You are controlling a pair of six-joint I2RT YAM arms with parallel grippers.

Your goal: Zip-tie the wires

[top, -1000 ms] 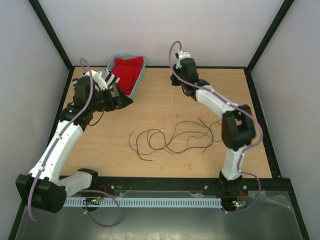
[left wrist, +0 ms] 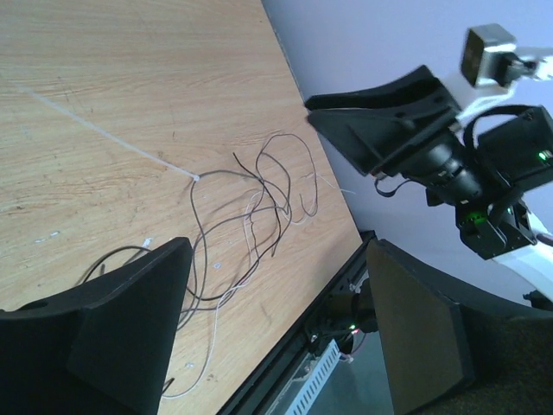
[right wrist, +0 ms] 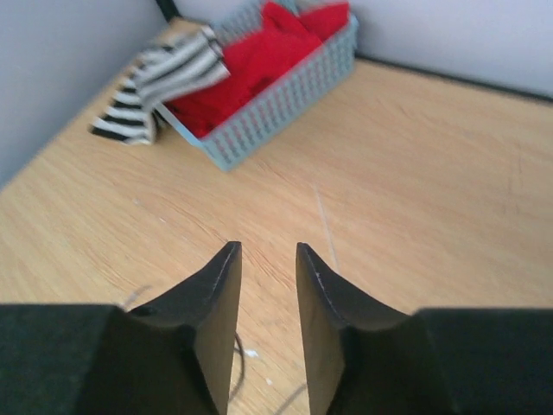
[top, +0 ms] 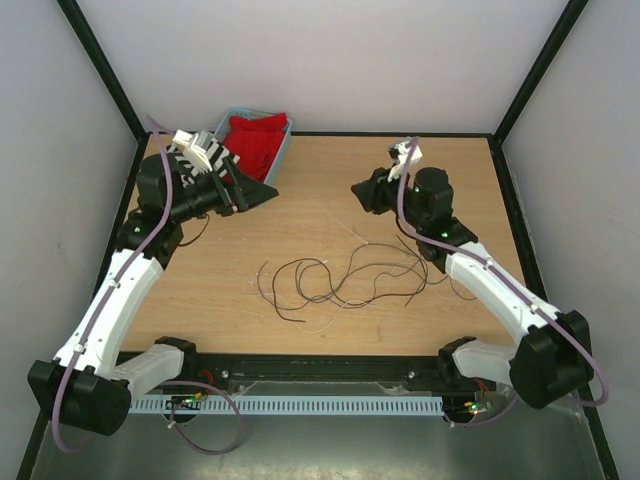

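Black and grey wires (top: 345, 285) lie loosely looped on the wooden table, nearer its front edge. A thin, pale zip tie stretches from the wires' edge away across bare wood; in the right wrist view the zip tie (right wrist: 325, 223) shows faintly beyond the fingers. My left gripper (top: 262, 192) hovers above the table at left, fingers apart and nothing between them. Facing it from the right, my right gripper (top: 366, 194) is raised too, and its own view shows a modest empty gap between the fingertips.
At the back left stands a blue basket (right wrist: 259, 117) filled with red cloth (top: 255, 145). A black-and-white striped cloth (right wrist: 130, 112) hangs over its side. Bare table (top: 310, 165) lies between the arms and toward the back right.
My right gripper has come forward and turned from the back of the table. The pale zip tie extended below it earlier. My left gripper has shifted slightly right and back.
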